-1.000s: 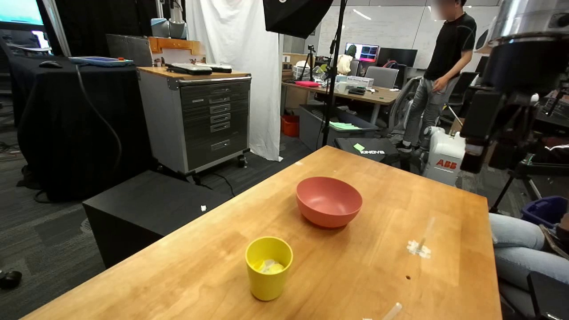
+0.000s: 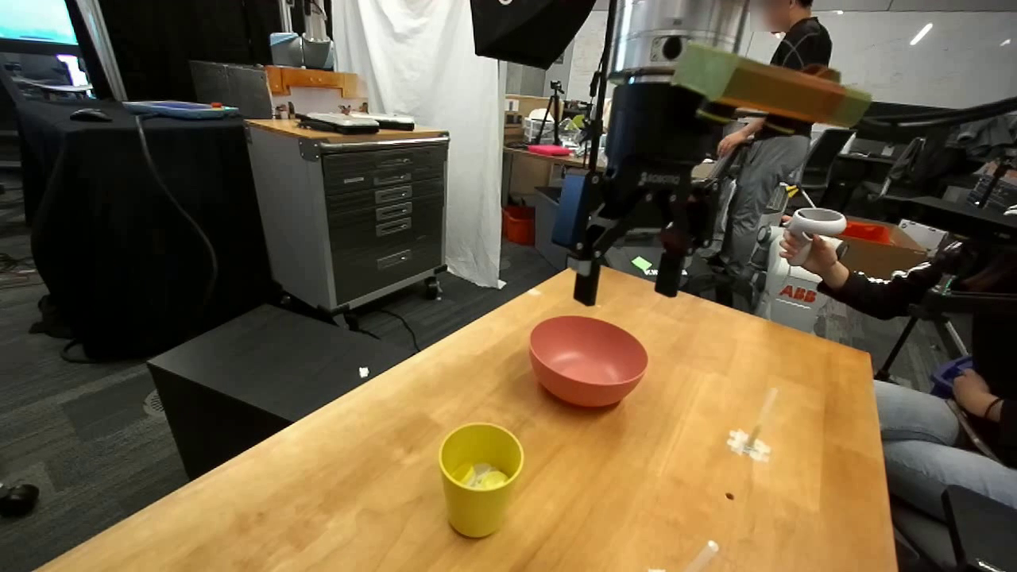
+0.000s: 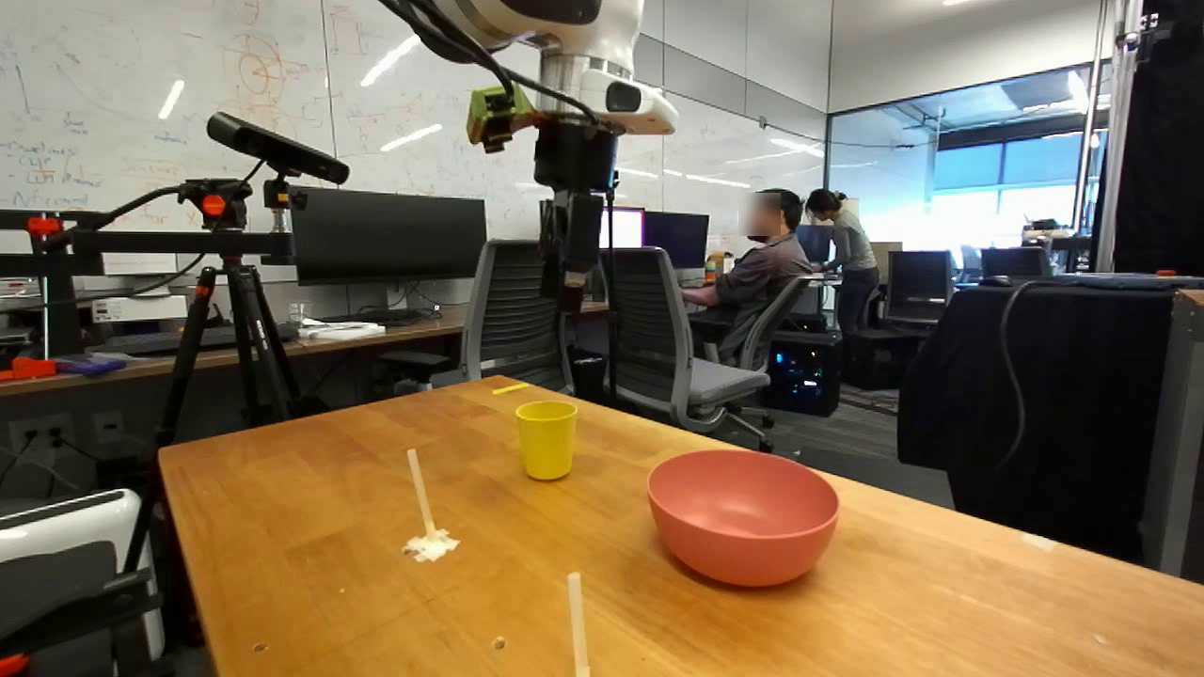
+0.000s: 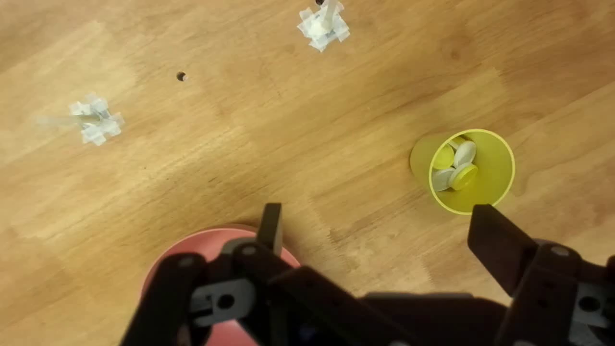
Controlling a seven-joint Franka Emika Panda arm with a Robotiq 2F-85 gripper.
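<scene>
A yellow cup (image 2: 479, 496) stands upright on the wooden table, and the wrist view shows several small white and yellow pieces (image 4: 457, 165) lying inside it. Farther along the table sits a red bowl (image 2: 588, 373); the wrist view shows it only in part, behind the gripper. High above the tabletop, my gripper (image 2: 627, 284) is open with its fingers wide apart and nothing between them. From the wrist camera, one finger (image 4: 268, 226) overlaps the bowl's rim and the other finger (image 4: 500, 245) appears just below the cup. The bowl's inside looks empty in exterior view 2.
Two thin translucent sticks rise from the table, one fixed with white tape (image 3: 431, 546), the other stick (image 3: 578, 624) nearer the camera. A yellow strip (image 3: 510, 388) lies by the table's far edge. A seated person holds a white controller (image 2: 817, 225) beside the table. Bare wood separates cup and bowl.
My arm has swung from the right side of exterior view 1 to above the bowl area. Cup and bowl have stayed put. A standing person has shifted slightly.
</scene>
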